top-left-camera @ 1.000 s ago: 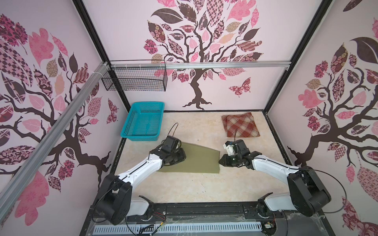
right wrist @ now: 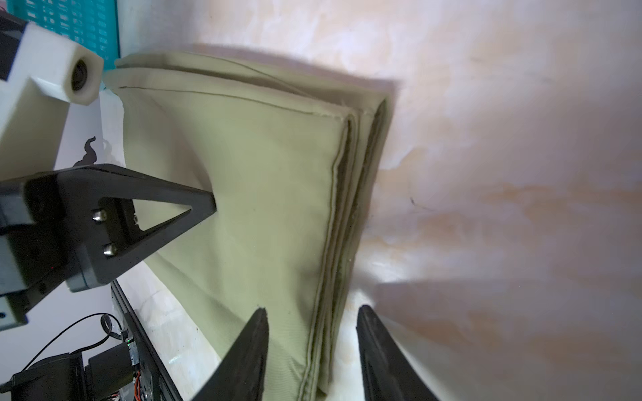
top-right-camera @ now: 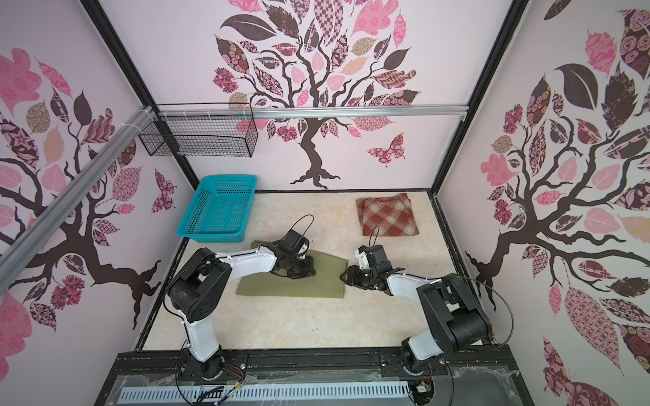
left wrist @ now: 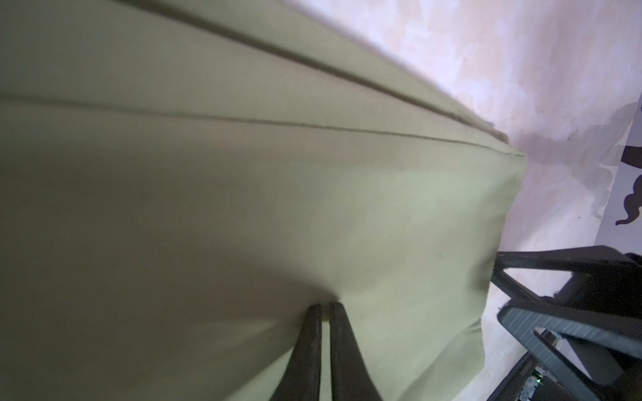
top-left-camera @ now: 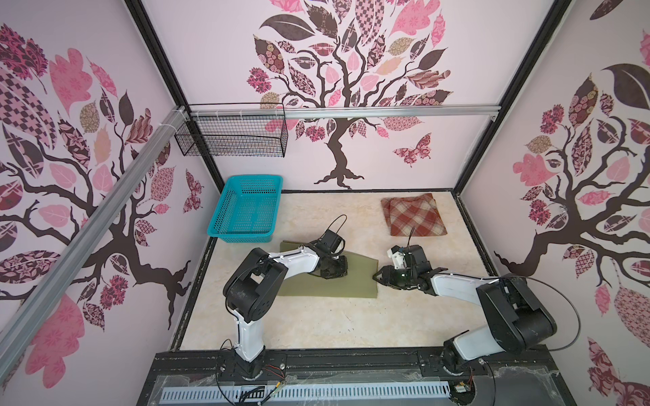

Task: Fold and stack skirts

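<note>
An olive skirt (top-left-camera: 361, 284) lies folded flat in the middle of the table, its layered right edge facing my right gripper. Over its upper surface, my left gripper has its fingertips close together with a bit of olive cloth pinched between them. My right gripper stands open at the right edge: one finger is over the cloth side, the other over bare table, with nothing held. At the back right rests a red plaid skirt (top-left-camera: 414, 216), folded into a compact shape.
A teal basket (top-left-camera: 245, 237) stands at the back left and looks empty. Above it, a black wire basket (top-left-camera: 237, 135) hangs from the rail. Table surface (top-left-camera: 325, 324) is clear in front of the olive skirt and between the basket and the plaid skirt.
Over the past second my left gripper has moved right across the olive skirt. The right gripper has shifted only slightly. The plaid skirt has stayed put.
</note>
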